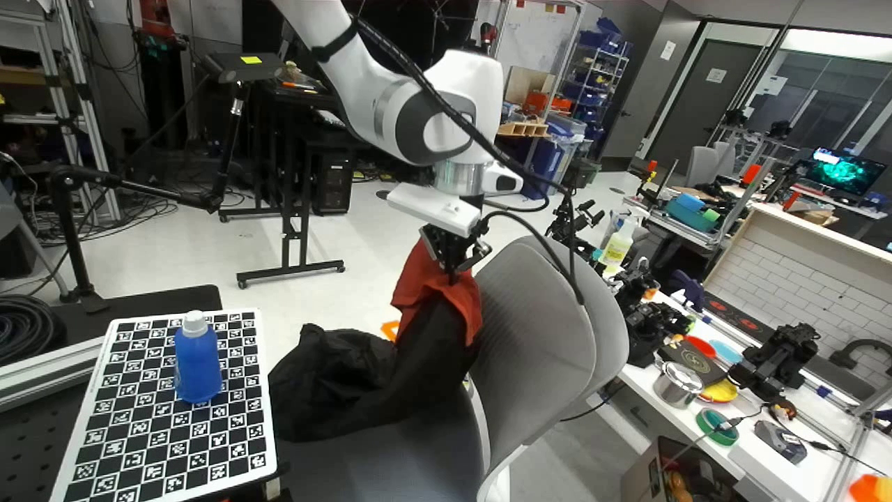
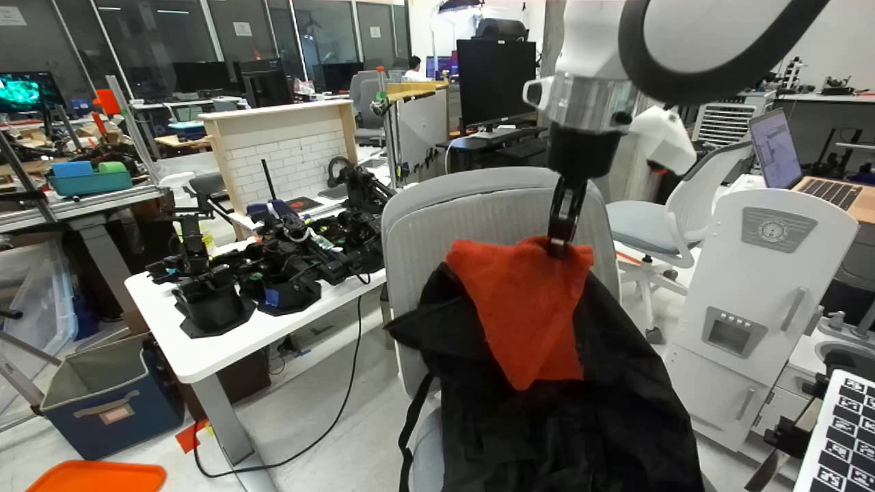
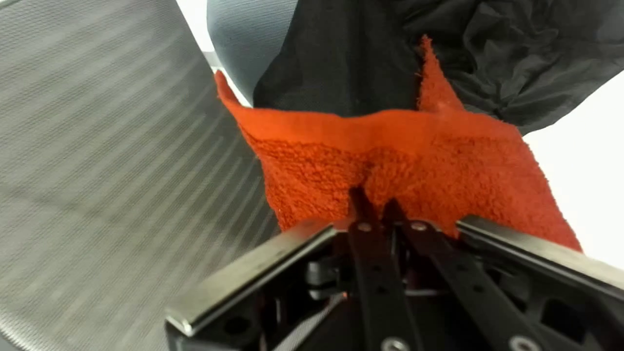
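My gripper (image 2: 558,249) is shut on the upper part of a red-orange cloth (image 2: 525,320), which hangs in folds from the fingertips in front of the grey chair back (image 1: 535,318). Below and behind the cloth rises black fabric (image 2: 566,434), lifted at its top and draped down over the chair seat. Whether the fingers also pinch the black fabric cannot be told. The wrist view shows the terry cloth (image 3: 403,158) bunched at the fingertips, its hem spreading to both sides and the black fabric (image 3: 351,58) beyond it.
A blue bottle (image 1: 197,364) with a white cap stands on a checkered board (image 1: 142,443) left of the chair. The white table (image 2: 176,336) on the chair's other side carries black robot arms. Close by in the second exterior view is a white toy kitchen (image 2: 755,311).
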